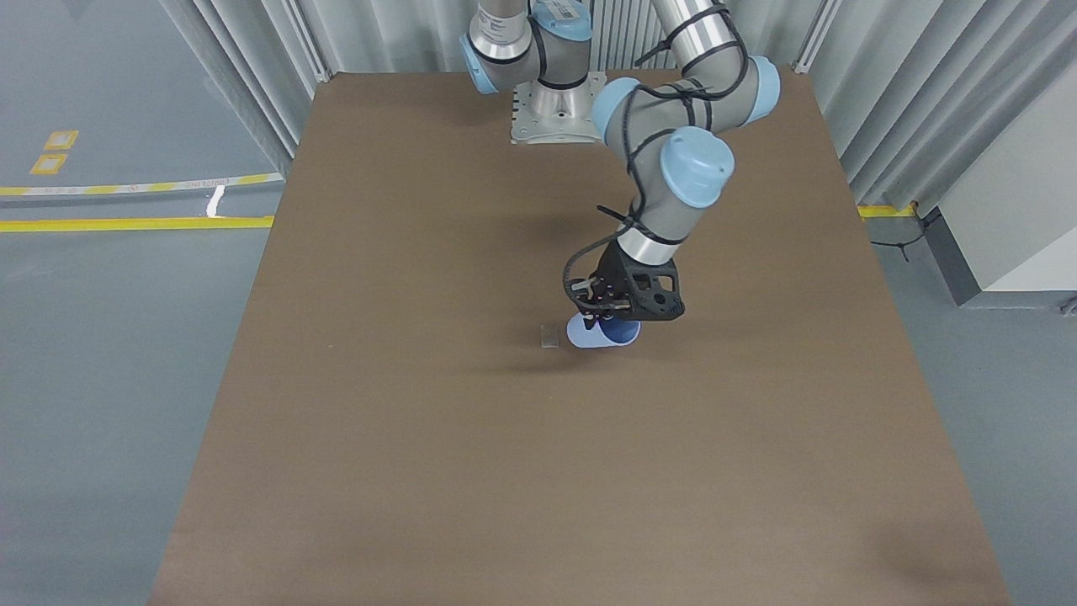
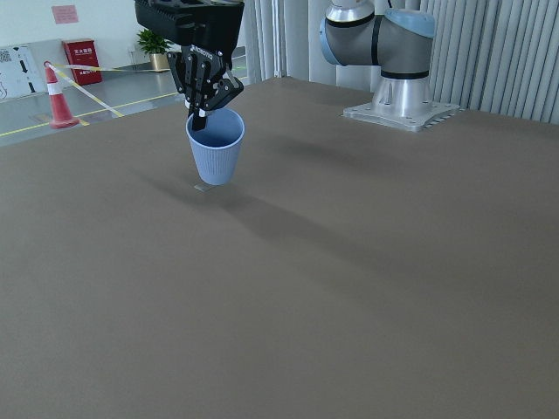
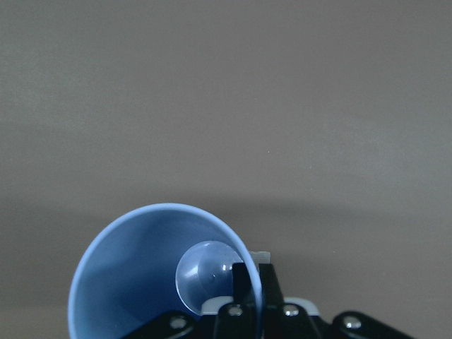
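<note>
A light-blue ribbed cup [image 1: 588, 335] is held at its rim by the gripper [image 2: 199, 113], with one finger inside and the other outside, as the wrist view shows. In the left view the cup [image 2: 216, 157] hangs slightly tilted with its mouth upward, apparently just above the table. A small grey square [image 1: 550, 337] lies on the table beside it. The gripper is shut on the cup's wall.
The brown table [image 1: 404, 424] is otherwise clear. The base of the robot's own arm [image 1: 555, 126] stands at the back edge, behind the gripper.
</note>
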